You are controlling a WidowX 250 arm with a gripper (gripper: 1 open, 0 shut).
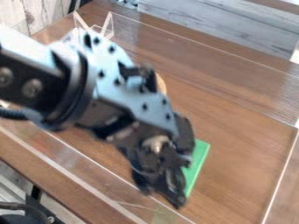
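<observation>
The robot arm reaches in from the left, and its gripper [162, 179] is low over the wooden table near the front right, blurred, with its fingers shut as far as can be told. A green flat object [197, 162] lies on the wood just behind and right of the gripper, partly hidden by it. Nothing clearly shows between the fingers. An orange rounded object [163, 87] is mostly hidden behind the arm.
The wooden table is clear on the right and at the back. Transparent walls edge the area at front left, back and right. A white item [93, 24] stands at the back left, mostly hidden.
</observation>
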